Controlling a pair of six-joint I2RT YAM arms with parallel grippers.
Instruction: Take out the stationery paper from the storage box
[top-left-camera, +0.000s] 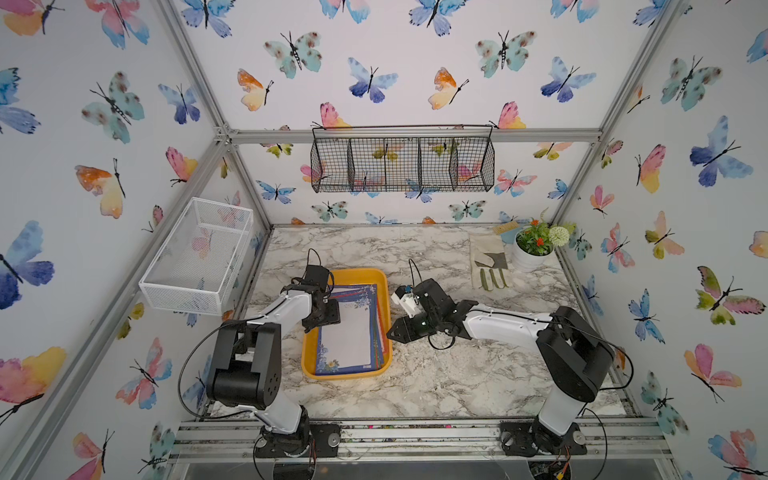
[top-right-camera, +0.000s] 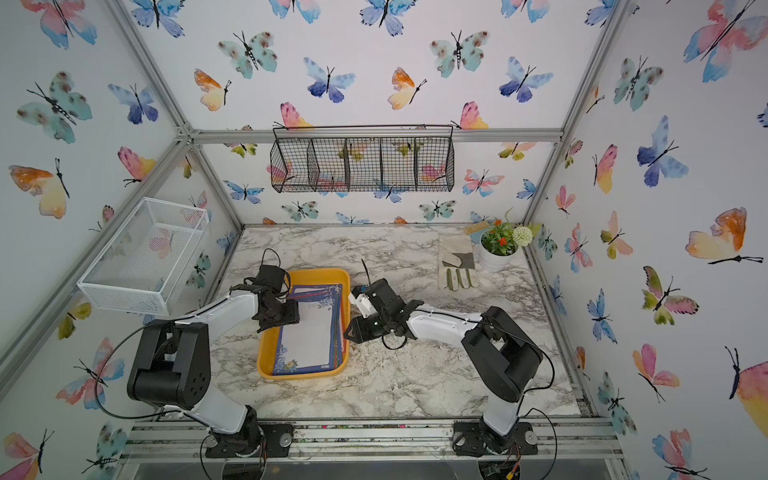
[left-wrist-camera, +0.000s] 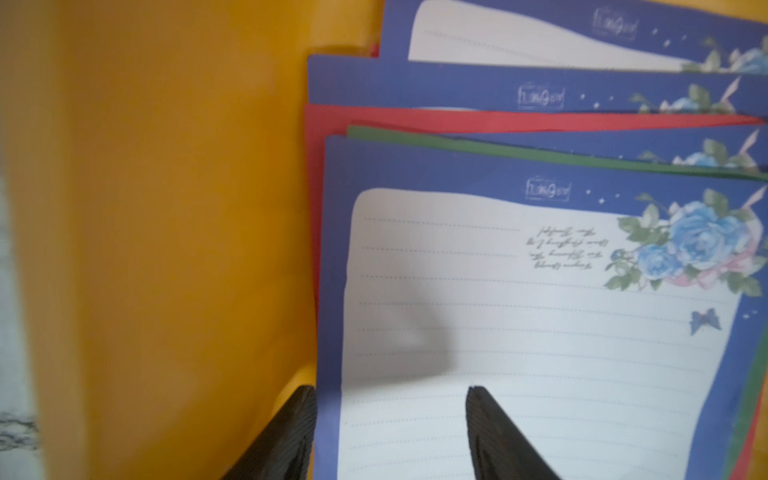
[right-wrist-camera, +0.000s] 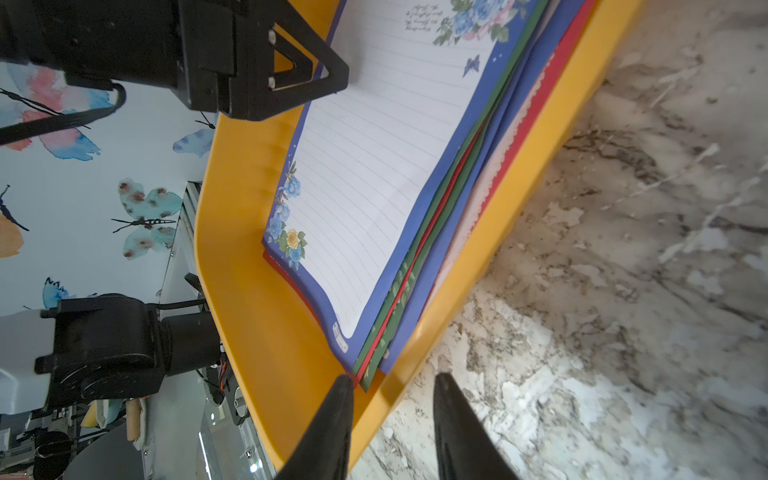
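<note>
A yellow storage box (top-left-camera: 368, 272) holds stacked stationery paper (top-left-camera: 344, 340), blue-bordered sheets with flowers among red and green ones. My left gripper hangs open over the top sheet, one finger at its blue side border near the box wall, nothing between its fingers. My right gripper is at the box's right side, fingers apart over the yellow rim, with nothing seen held; in the top views it sits just right of the box.
A potted plant (top-left-camera: 532, 248) and a cloth with green print (top-left-camera: 488, 264) lie at the back right. A white mesh basket (top-left-camera: 196, 256) hangs at left, a black wire rack (top-left-camera: 400, 164) on the back wall. Marble counter (top-left-camera: 448, 376) is clear around the box.
</note>
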